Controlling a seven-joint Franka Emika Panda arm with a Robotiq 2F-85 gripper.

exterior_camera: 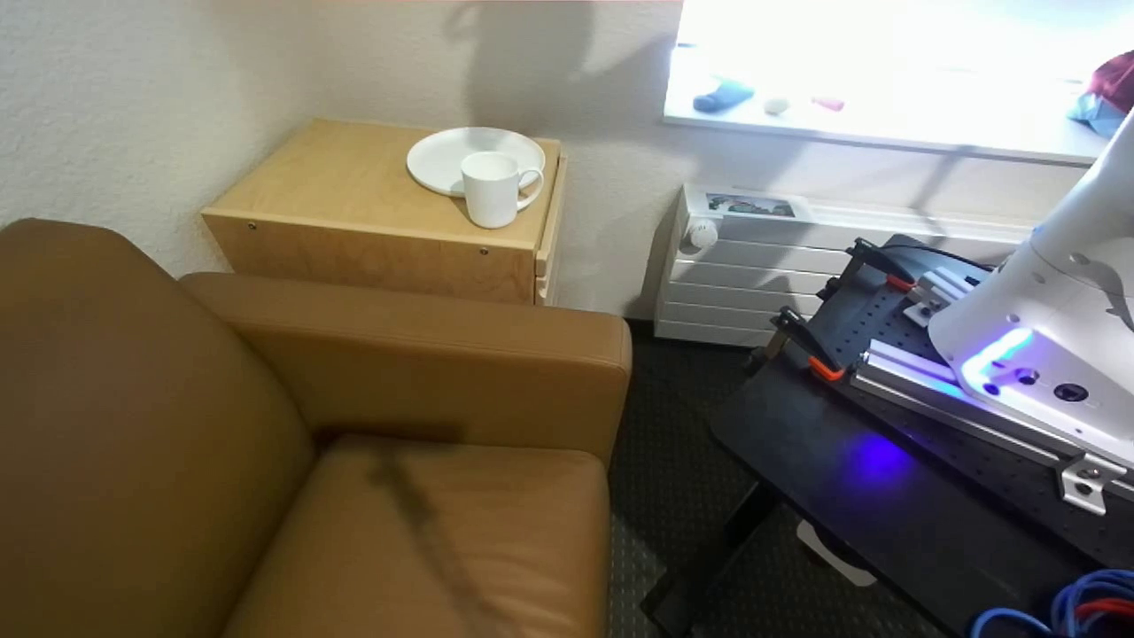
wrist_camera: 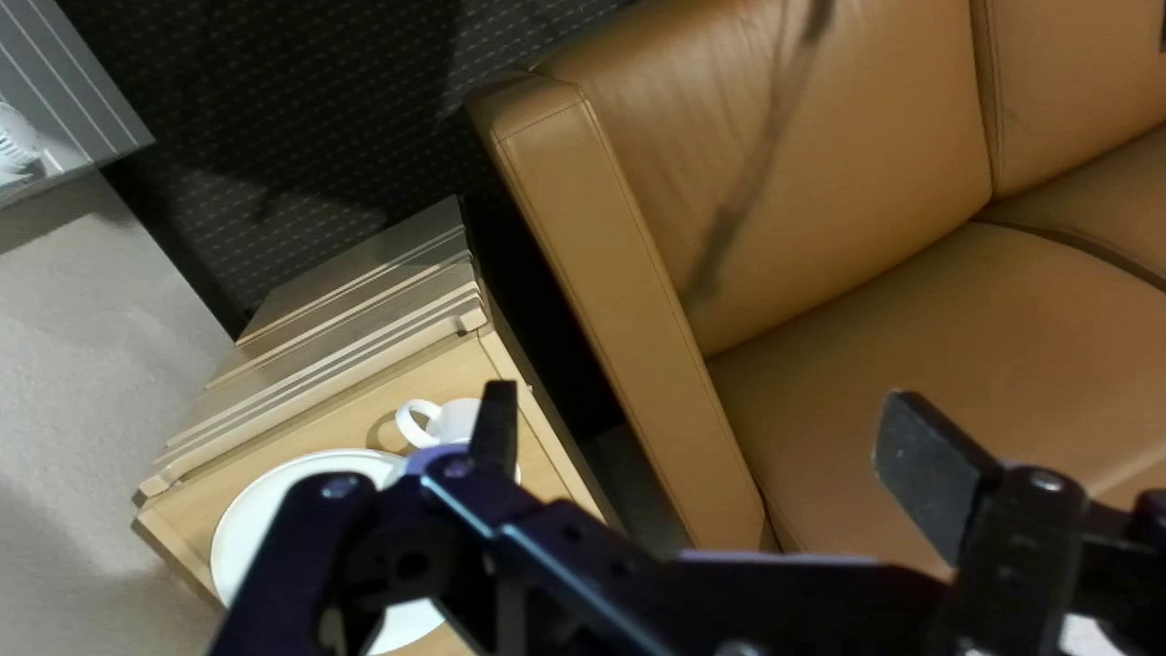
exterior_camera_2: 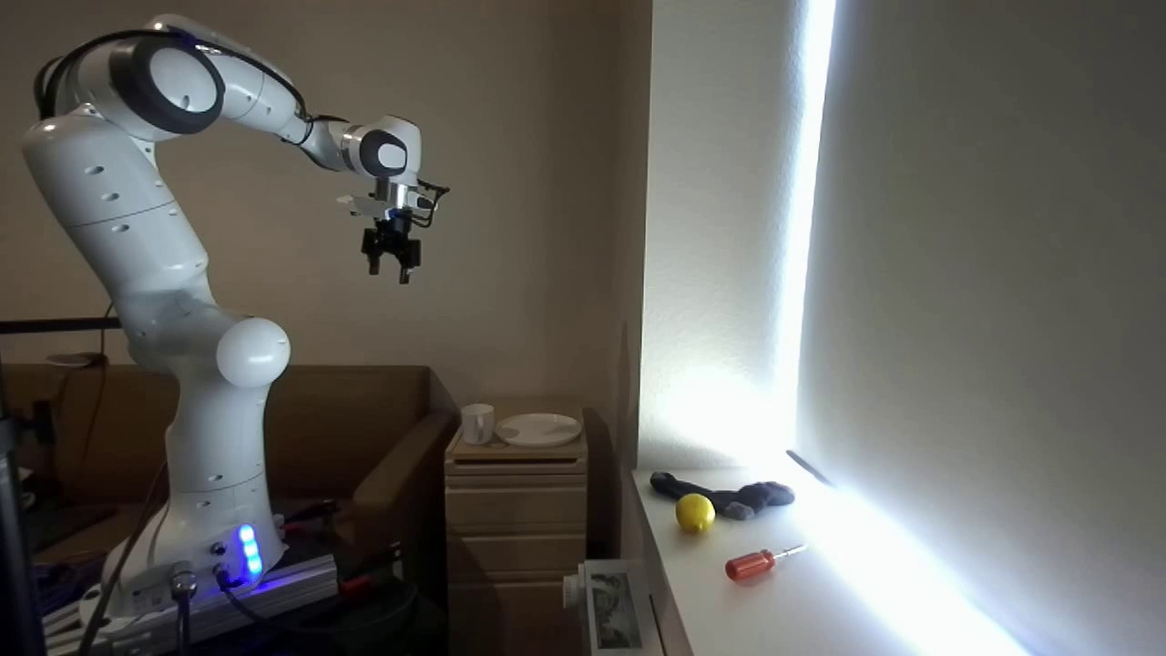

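High above the room, my gripper (exterior_camera_2: 390, 275) points downward and stands open, its fingers apart with nothing between them. In the wrist view, the open gripper has one finger overlapping the white mug (wrist_camera: 455, 417) in the picture, though it is far above it. The mug (exterior_camera: 490, 191) stands upright on the wooden cabinet (exterior_camera: 319, 175), beside the white plate (exterior_camera: 438, 159) and in front of it in exterior view 1. Exterior view 2 shows the same mug (exterior_camera_2: 477, 423) left of the plate (exterior_camera_2: 537, 428). No gripper shows in exterior view 1.
The brown sofa's armrest (exterior_camera: 425, 319) runs beside the cabinet. On the windowsill (exterior_camera_2: 700, 612) lie a yellow lemon (exterior_camera_2: 694, 513), a red screwdriver (exterior_camera_2: 750, 564) and a dark soft object (exterior_camera_2: 743, 498). A radiator (exterior_camera: 733, 287) stands below the window. Part of the cabinet top is clear.
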